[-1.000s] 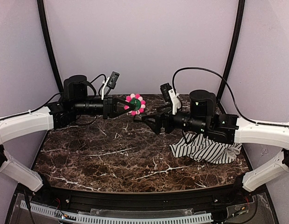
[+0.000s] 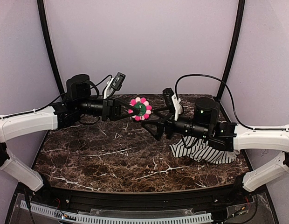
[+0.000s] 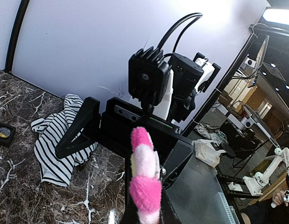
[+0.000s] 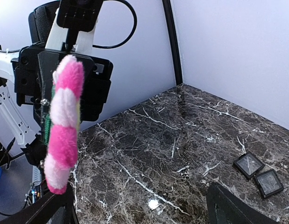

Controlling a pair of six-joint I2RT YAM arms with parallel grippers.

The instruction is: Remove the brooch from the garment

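A flower brooch (image 2: 141, 102) with pink and white plush petals and a green centre is held up in the air by my left gripper (image 2: 128, 110), shut on it. My right gripper (image 2: 154, 119) stands open just right of the brooch, its fingers facing it; in the right wrist view the brooch (image 4: 64, 130) is seen edge-on, toward the left side. The striped garment (image 2: 205, 151) lies crumpled on the right of the table beneath the right arm, apart from the brooch.
The dark marble table (image 2: 102, 154) is clear in the middle and left. Small dark square blocks (image 4: 248, 164) lie on it. Pale walls with black frame posts enclose the back and sides.
My left gripper and the brooch have shifted slightly right and toward the front. My right gripper has moved toward the front, and the gap to the brooch has narrowed.
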